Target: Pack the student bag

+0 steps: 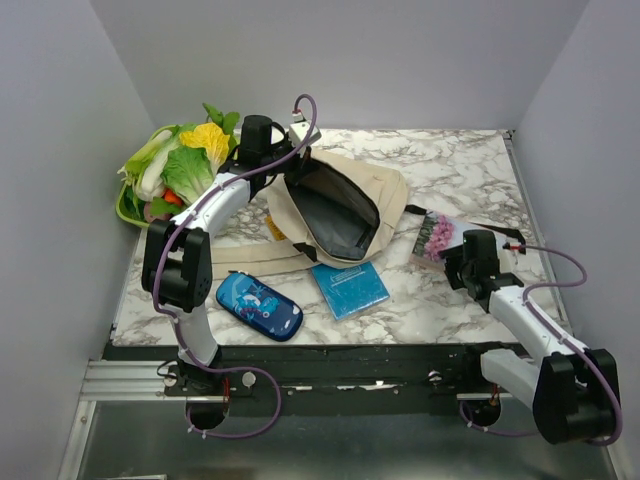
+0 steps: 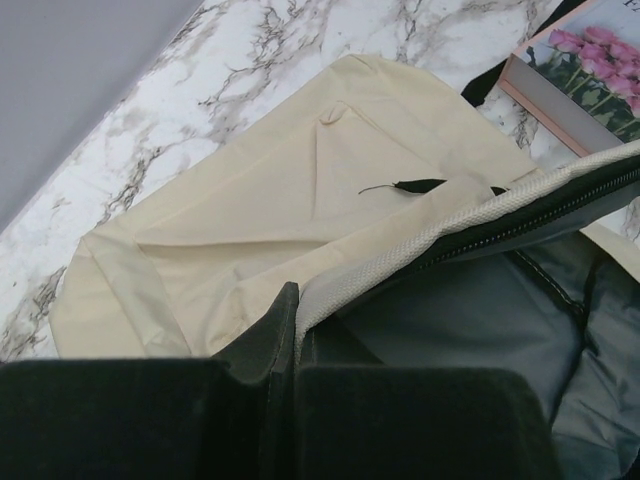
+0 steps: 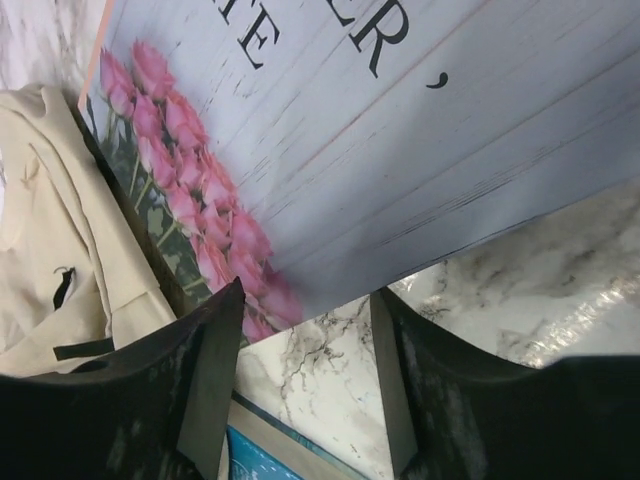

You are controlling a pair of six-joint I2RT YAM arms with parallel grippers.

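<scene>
A cream bag [image 1: 370, 190] lies open with its grey interior showing. My left gripper is shut on the bag's zippered rim, lifting it. A book with pink roses [image 1: 440, 237] lies flat right of the bag. My right gripper stands part open at the book's near edge, a finger on each side of the flowered corner's edge region. A blue book [image 1: 349, 290] lies in front of the bag, and a blue pencil case [image 1: 258, 304] lies at front left.
A basket of vegetables [image 1: 185, 170] stands at back left. Bare marble [image 1: 465, 160] is free at the back right. Grey walls border the table on the back and sides.
</scene>
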